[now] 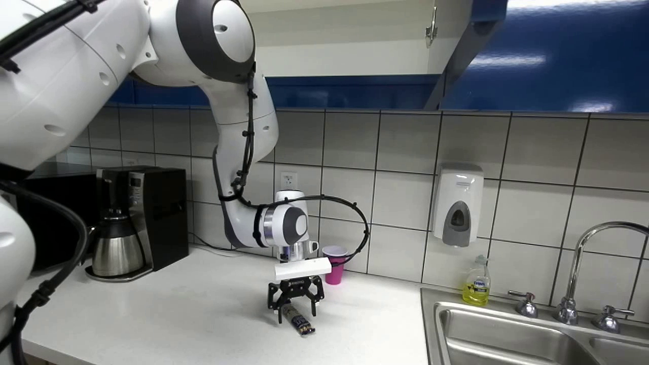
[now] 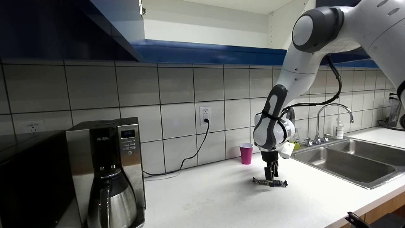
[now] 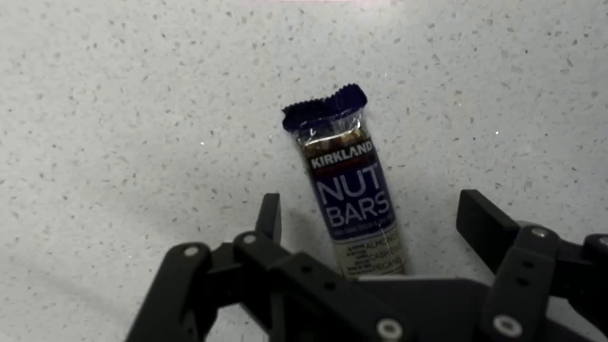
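Observation:
A nut bar [image 3: 353,194] in a dark blue and clear wrapper lies flat on the white speckled counter. In the wrist view it sits between the two spread fingers, with visible space on either side and its lower end hidden behind the gripper's body. My gripper is open and points straight down. Seen from exterior view 1, the gripper [image 1: 296,316] straddles the bar [image 1: 299,321], whose near end sticks out toward the camera. The fingertips are low, close to the counter in exterior view 2, where the bar [image 2: 279,183] shows on both sides of the gripper [image 2: 271,183].
Behind the gripper, a pink cup [image 2: 246,154] stands near the tiled wall. A coffee maker [image 1: 141,219] is at the left, a sink [image 1: 511,331] with a soap bottle [image 1: 477,285] at the right. Open counter [image 1: 201,316] spreads to the left.

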